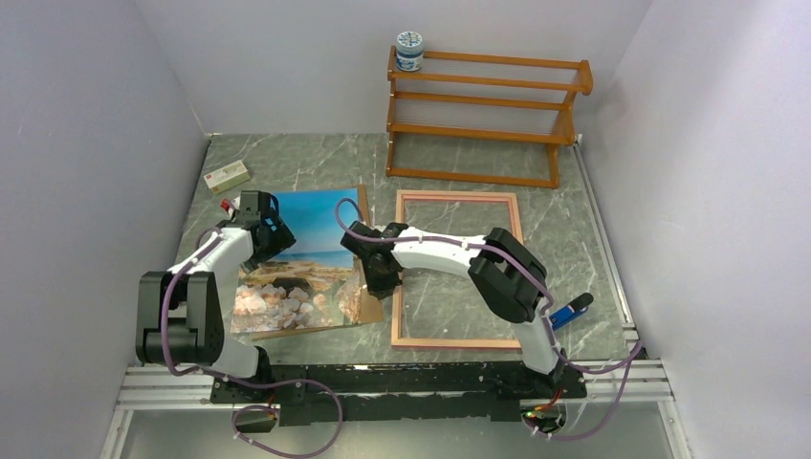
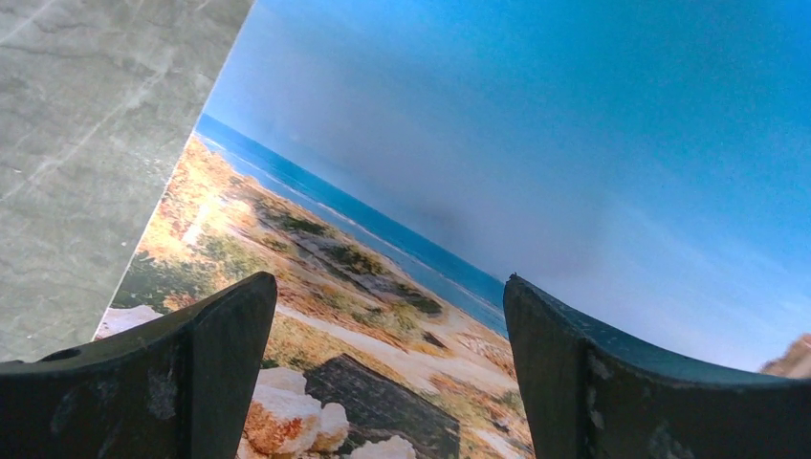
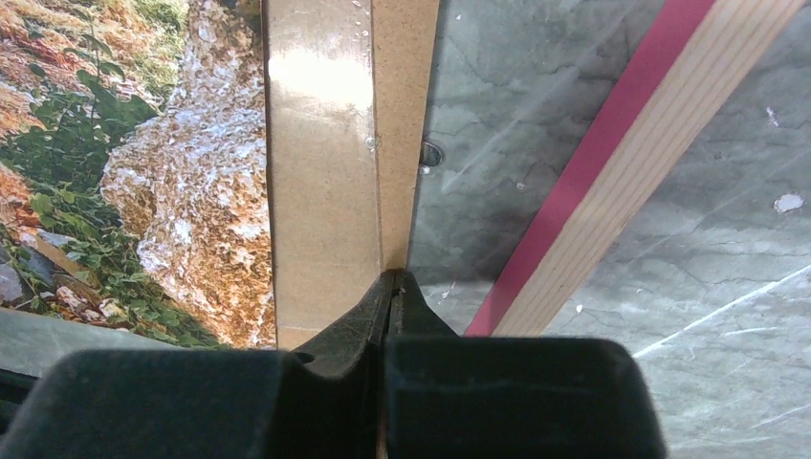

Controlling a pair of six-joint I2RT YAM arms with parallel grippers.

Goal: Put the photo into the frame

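The photo (image 1: pixel 316 220), blue sky over a rocky shore, lies flat on a brown board (image 1: pixel 371 308) that sticks out along its right side. Over the photo my left gripper stands open, nothing between its fingers. To the right lies the empty wooden picture frame (image 1: pixel 459 343), flat on the table. My right gripper is shut with nothing visible between its fingers; its tips are at the board's right edge, left of the frame's side strip (image 3: pixel 612 196). In the right wrist view, a shiny strip (image 3: pixel 320 191) shows between the photo and the board's bare edge.
A small pale box (image 1: pixel 227 177) sits at the back left. A wooden rack (image 1: pixel 478 129) stands at the back with a jar (image 1: pixel 409 53) on top. A blue-and-black tool (image 1: pixel 572 310) lies at the right, beyond my right arm.
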